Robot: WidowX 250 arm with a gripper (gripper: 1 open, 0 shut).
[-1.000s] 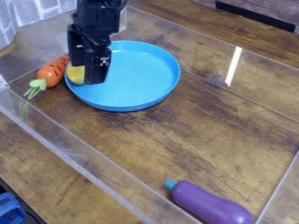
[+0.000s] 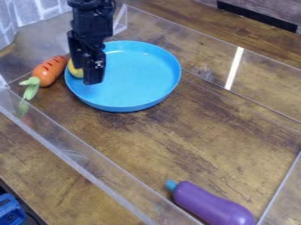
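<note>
My black gripper (image 2: 90, 58) hangs over the left part of a blue plate (image 2: 139, 81), its fingers low and open, close to a yellow object (image 2: 74, 68) that it mostly hides at the plate's left rim. An orange toy carrot (image 2: 49, 69) with a pale green top lies just left of the plate.
A purple toy eggplant (image 2: 212, 203) lies on the wooden table (image 2: 188, 141) at the lower right. Clear plastic edging runs along the left and lower left, with a blue object (image 2: 7, 211) in the bottom left corner. The table right of the plate is clear.
My gripper has moved slightly left and down, covering more of the yellow object. The plate and carrot look almost unmoved.
</note>
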